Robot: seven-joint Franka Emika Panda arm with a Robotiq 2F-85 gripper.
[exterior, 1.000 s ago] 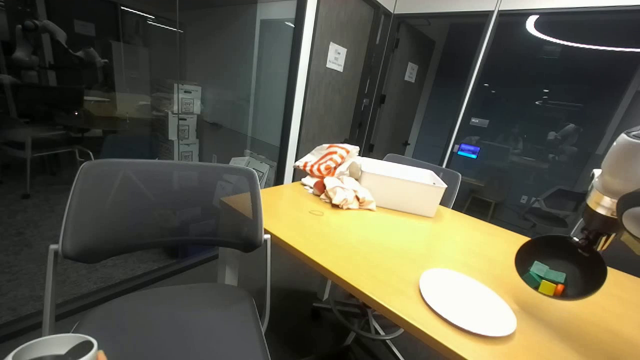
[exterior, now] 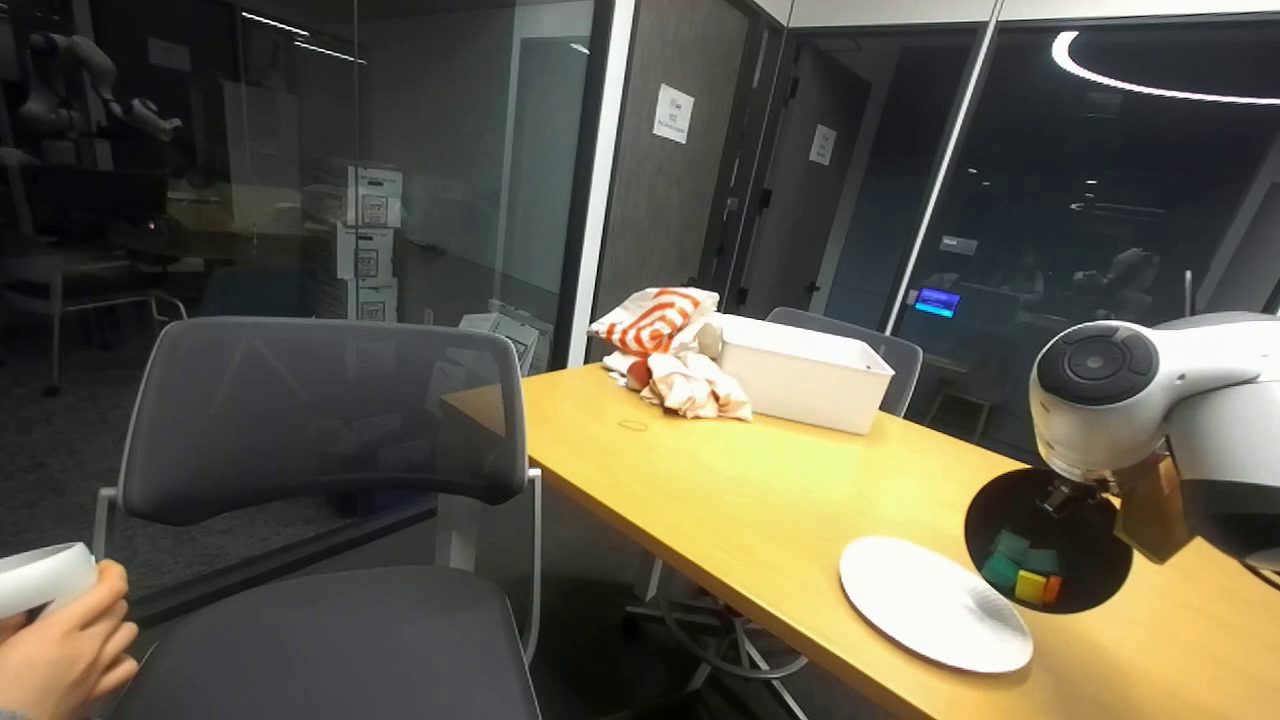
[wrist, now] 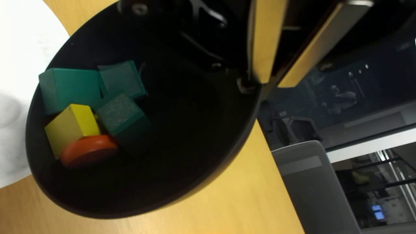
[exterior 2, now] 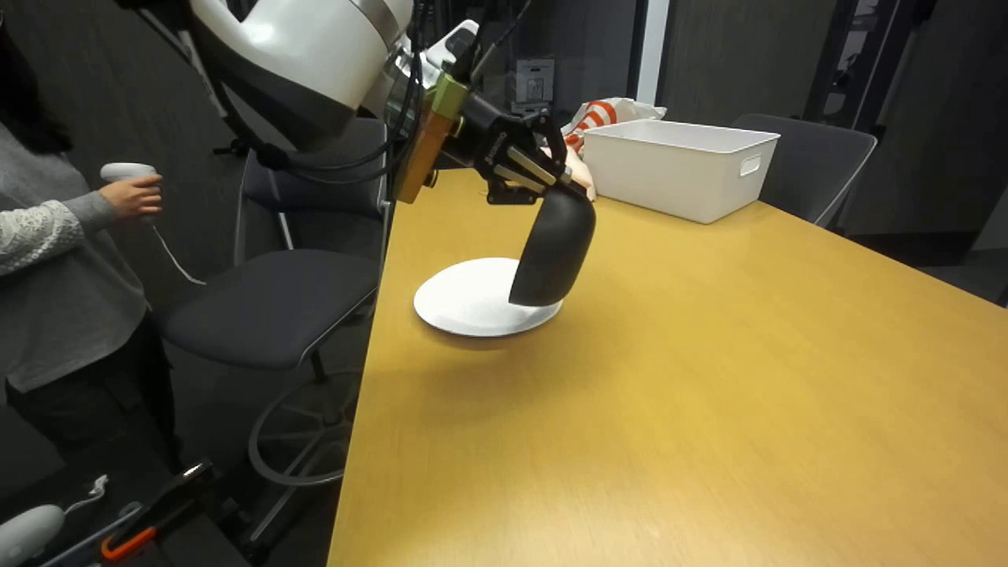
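My gripper is shut on the rim of a black bowl (wrist: 187, 156), which hangs steeply tilted above the table. Against the bowl's lower wall lie several green blocks (wrist: 76, 87), a yellow block (wrist: 72, 126) and a red-orange round-edged piece (wrist: 89, 150). A white plate (exterior: 924, 600) rests flat on the table, just to the left of the bowl in exterior view 1. In exterior view 2 the bowl (exterior 2: 557, 246) shows its outer side, its lower edge overlapping the right part of the plate (exterior 2: 468, 298); the blocks are hidden there.
A white bin (exterior: 792, 372) stands at the far end of the table beside a crumpled white-and-orange bag (exterior: 660, 324). The wooden table (exterior 2: 718, 378) is bare across its near and right areas. A dark chair (exterior: 324, 420) stands off the table's edge.
In exterior view 1 the bowl has moved left toward the plate and tilted more steeply, with the blocks still inside. The plate has stayed where it was.
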